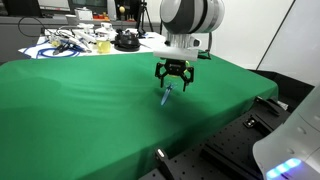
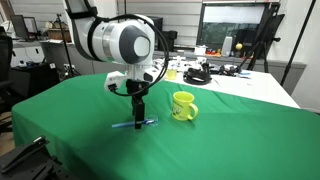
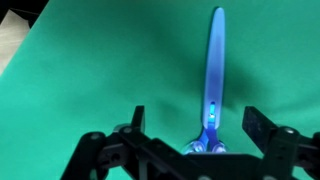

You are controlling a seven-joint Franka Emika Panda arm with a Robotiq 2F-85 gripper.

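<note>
A slim blue utensil, perhaps a spoon or fork, lies flat on the green table; its far end shows in the wrist view, its near end passing between my fingers' view. My gripper hangs over it, fingers wide, nothing held. In exterior view 2 the blue utensil lies right under the fingertips, and whether they touch the table cannot be told. A yellow mug stands upright to the right of the gripper. From exterior view 1 the gripper mostly hides that mug.
Cables and a yellow object lie on a white table at the back, beside a black device. The green table's left side is empty in exterior view 1. A dark rail runs along the near right edge.
</note>
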